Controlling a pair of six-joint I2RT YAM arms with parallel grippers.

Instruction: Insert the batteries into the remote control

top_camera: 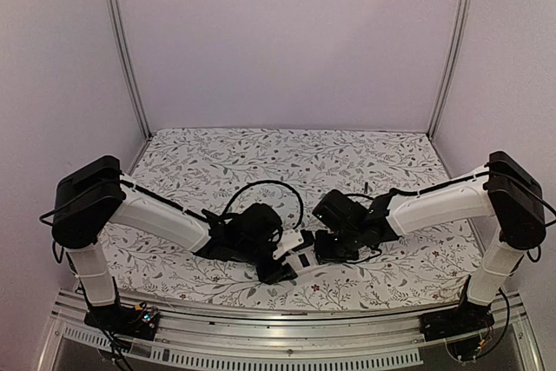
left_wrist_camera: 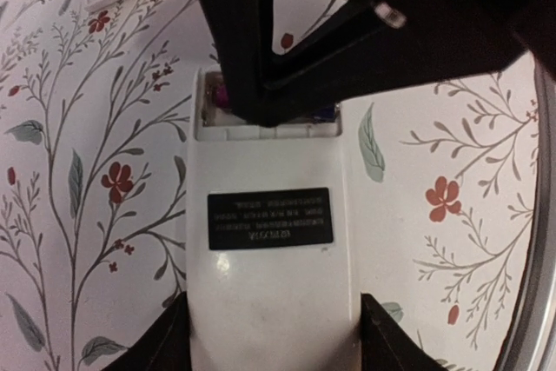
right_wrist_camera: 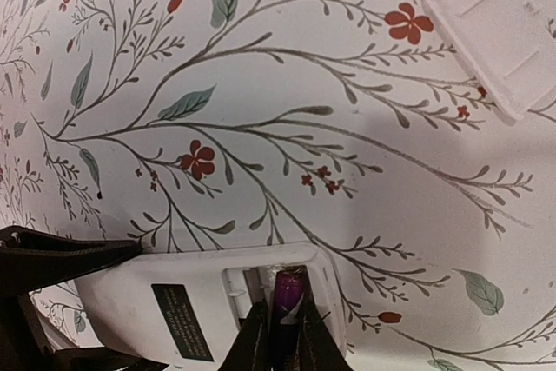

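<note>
The white remote [left_wrist_camera: 269,284] lies face down, its battery compartment uncovered, with my left gripper shut across its sides. In the right wrist view, my right gripper is shut on a dark purple battery [right_wrist_camera: 289,288] at that compartment. A bare strip of the compartment [right_wrist_camera: 254,282] shows beside the battery. The fingers hide much of the bay, so whether the battery is fully seated I cannot tell. Purple bits show on both sides of the right fingertips [left_wrist_camera: 261,110] in the left wrist view.
The loose white battery cover [right_wrist_camera: 504,32] rests on the floral tabletop, apart from the remote. A small dark upright-looking object [top_camera: 366,187] lies farther back, right of centre. Both arms meet close to the table's front edge; the back is otherwise clear.
</note>
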